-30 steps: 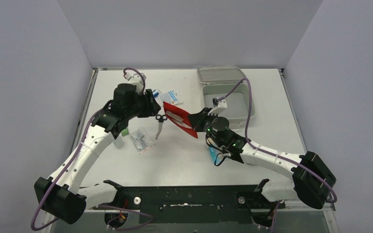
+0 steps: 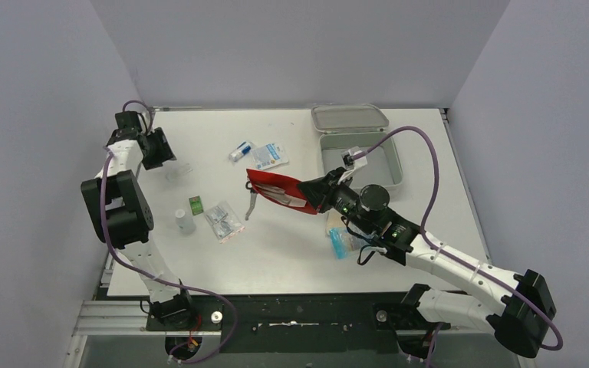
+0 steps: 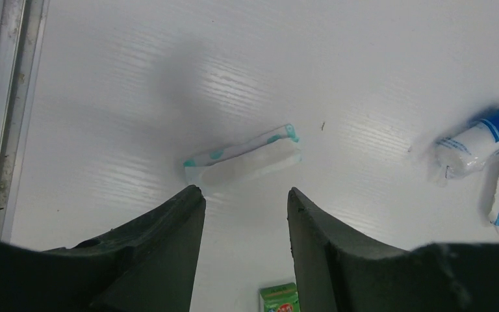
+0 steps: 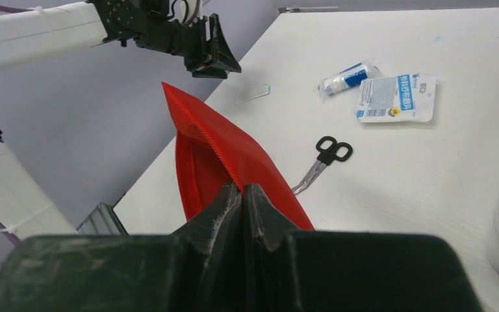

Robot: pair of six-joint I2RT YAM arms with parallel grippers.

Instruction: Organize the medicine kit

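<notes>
A red pouch (image 2: 282,189) hangs tilted over the middle of the table, its mouth showing white packets inside; my right gripper is shut on its edge. At the table's left side my left gripper stands open above a small flat packet with teal dots (image 3: 243,158), apart from it. The grey kit box (image 2: 395,169), lid folded back, stands at the right, partly behind the right arm. Scissors (image 4: 327,156) lie by the pouch. Behind them are a blue-and-white roll (image 4: 347,79) and a white-blue packet (image 4: 396,99).
A green box (image 2: 195,205), a white bottle (image 2: 185,221) and a clear bag of items (image 2: 223,221) lie on the left half. A light-blue packet (image 2: 343,243) lies beneath the right arm. The table's front middle is clear.
The left arm has swung away from the pouch to the table's far left. The pouch, still held by the right gripper, has shifted slightly and now covers part of the scissors from above.
</notes>
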